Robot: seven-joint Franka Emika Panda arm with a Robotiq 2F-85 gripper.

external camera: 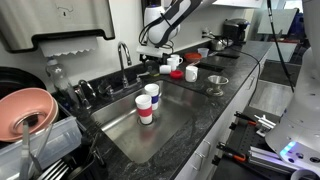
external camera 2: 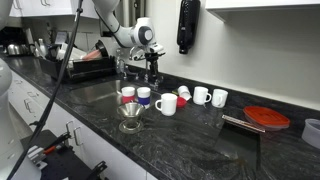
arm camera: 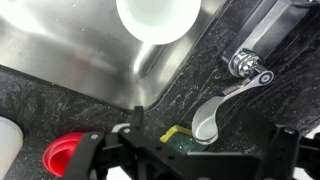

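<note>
My white arm reaches over the far side of the counter, beside the sink, in exterior view 1. In the wrist view my gripper stands open, its dark fingers apart at the bottom edge. A chrome faucet handle (arm camera: 205, 121) and a green-and-yellow sponge (arm camera: 181, 141) show in the area between them. I cannot tell how high the fingers are above these. At the frame's left edge is a white cup or mug (arm camera: 8, 145), with a red cup (arm camera: 62, 153) to its right. The round white vessel (arm camera: 158, 14) is above the sink area at the top.
The steel sink (external camera: 125, 128) has a tall faucet (external camera: 123, 55) behind it. Two white cups (external camera: 144, 108) with coloured bands, one red and one blue, stand there. A metal bowl (external camera 2: 130, 117), a white mug (external camera 2: 168, 104) and a black tray (external camera 2: 239, 135) occupy the counter. Its front right is clear.
</note>
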